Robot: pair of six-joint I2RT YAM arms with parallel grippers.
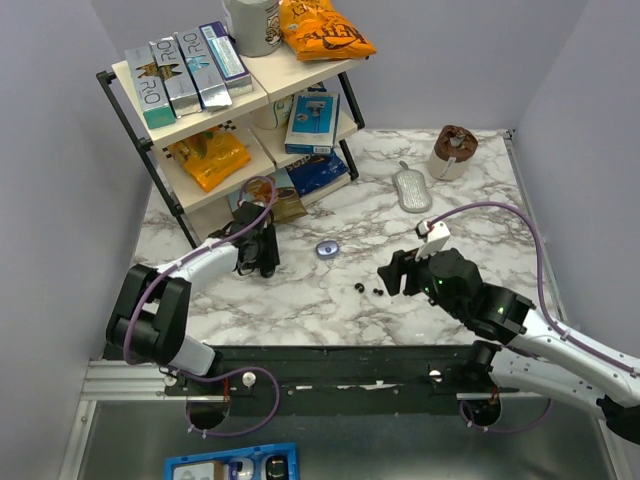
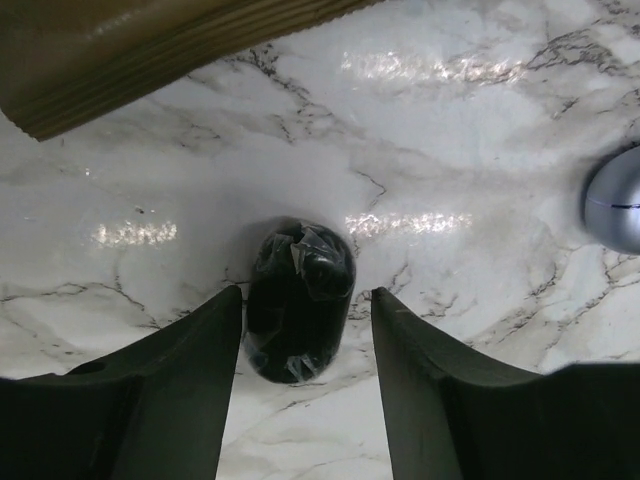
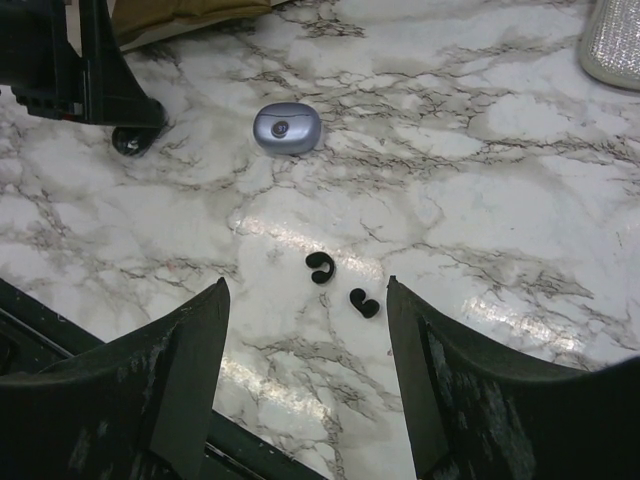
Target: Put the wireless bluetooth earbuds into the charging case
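Two black earbuds (image 3: pixel 321 267) (image 3: pixel 364 305) lie apart on the marble table, right of centre. A silver-blue case (image 1: pixel 328 249), rounded, sits behind them, also at the right edge of the left wrist view. A glossy black oblong object (image 2: pixel 298 306), with clear film on it, lies left of the case, just beyond and between the open fingertips of my left gripper; whether they touch it I cannot tell. My right gripper is open above the table near the earbuds, with nothing between its fingers.
A shelf rack (image 1: pixel 205 124) with boxes and bags stands at the back left, a brown bag (image 2: pixel 120 40) at its foot. A silver mesh item (image 1: pixel 412 190) and a brown container (image 1: pixel 453 153) are at the back right. The middle right of the table is mostly clear.
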